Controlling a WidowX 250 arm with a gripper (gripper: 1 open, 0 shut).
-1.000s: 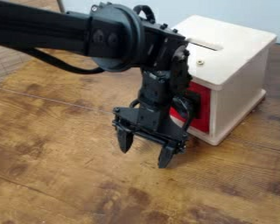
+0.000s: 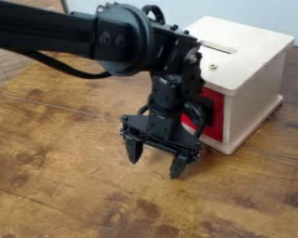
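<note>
My black gripper (image 2: 155, 159) hangs open just above the wooden floor, fingers pointing down with nothing between them. Behind it and to the right stands a pale wooden box (image 2: 251, 93) with a slot in its top, a small knob and a red front panel (image 2: 214, 104), which the arm partly hides.
Bare wooden surface (image 2: 77, 186) lies open to the left and in front. A white wall (image 2: 276, 19) rises behind the box, and a light panelled edge runs at the upper left.
</note>
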